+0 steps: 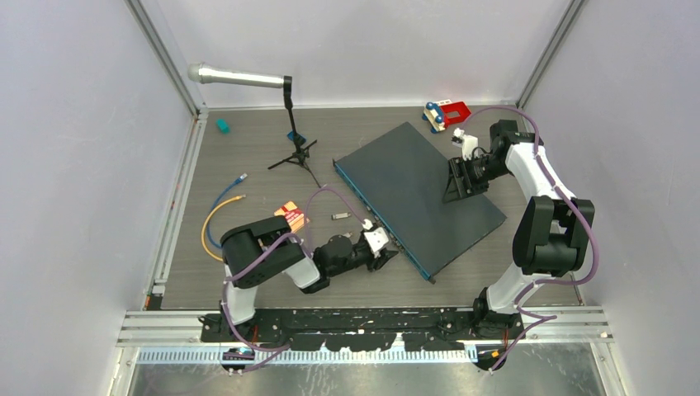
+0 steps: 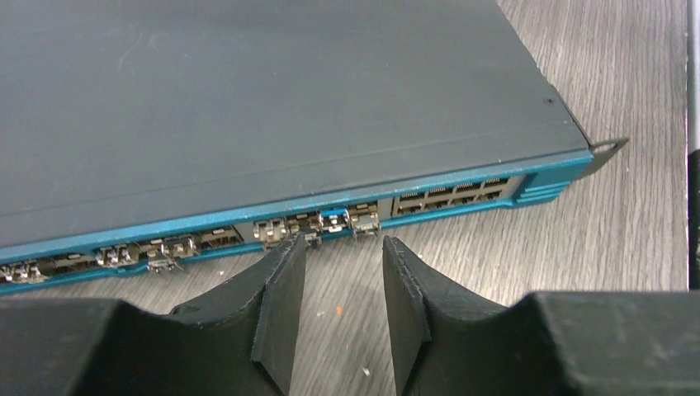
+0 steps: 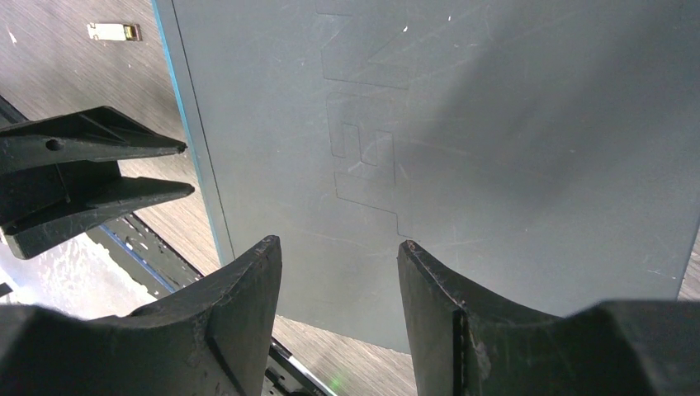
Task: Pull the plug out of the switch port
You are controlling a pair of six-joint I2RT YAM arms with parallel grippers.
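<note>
The grey switch (image 1: 417, 198) lies angled on the table. Its teal front with a row of ports (image 2: 454, 194) faces my left gripper, and several metal plug modules (image 2: 363, 219) sit in the ports. The left gripper is open, its fingertips just short of the port row, with nothing between them. Over the switch's top, my right gripper also stands open and empty.
A small metal module (image 3: 114, 31) lies loose beside the switch. Blue (image 1: 224, 191) and yellow (image 1: 213, 216) cables lie at left, a red-and-white card (image 1: 289, 212) near the middle. A stand (image 1: 295, 148) and toy (image 1: 437, 115) are at the back.
</note>
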